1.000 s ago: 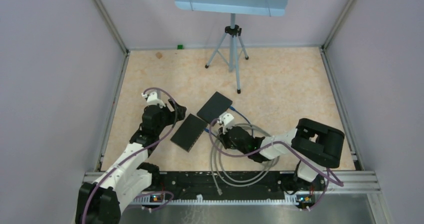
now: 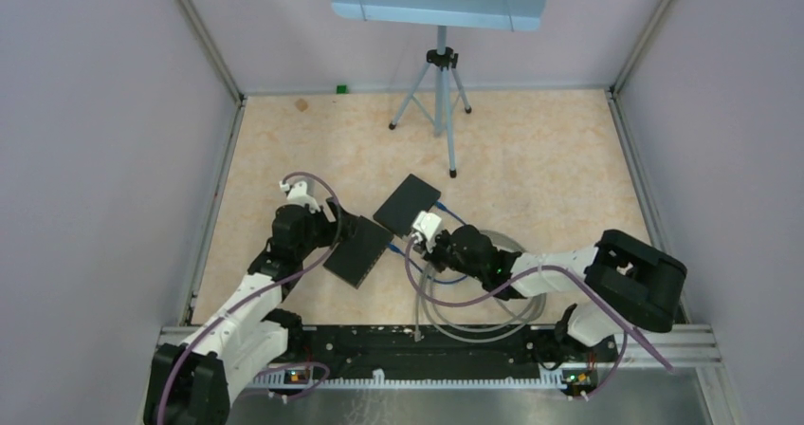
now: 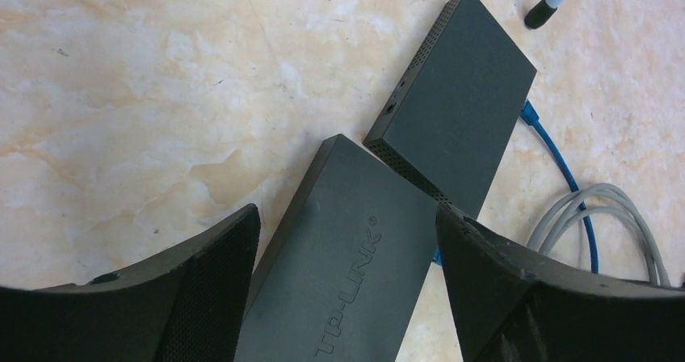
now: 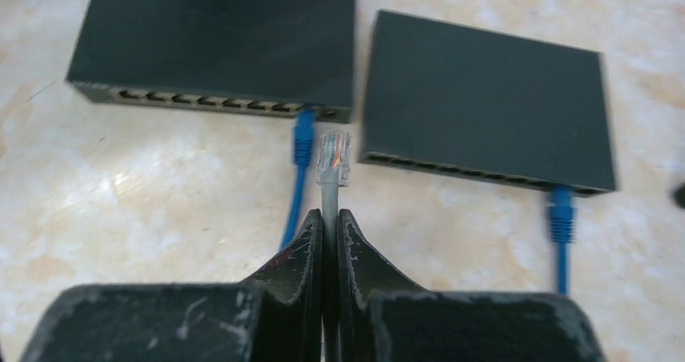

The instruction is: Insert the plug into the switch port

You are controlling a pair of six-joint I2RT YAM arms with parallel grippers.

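Observation:
A clear plug point(image 4: 334, 158) on a grey cable points toward the switches in the right wrist view. My right gripper is shut on that cable just behind the plug, and the plug is apart from any port. The near black switch, marked TP-LINK, shows a row of ports point(image 4: 206, 102) in the right wrist view, its end one taken by a blue plug point(image 4: 304, 128). My left gripper is open over this switch, its fingers spread to either side of the casing. How high it hangs is hard to judge.
Corner to corner with the near switch lies a second black switch point(image 2: 408, 202), with a blue plug point(image 4: 561, 208) in it. Loops of grey cable point(image 2: 474, 335) lie at the front. A stand point(image 2: 443, 93) rises at the back. The right side of the table is clear.
My right gripper has moved a little to the right. My left gripper has shifted slightly right, closer over the near switch.

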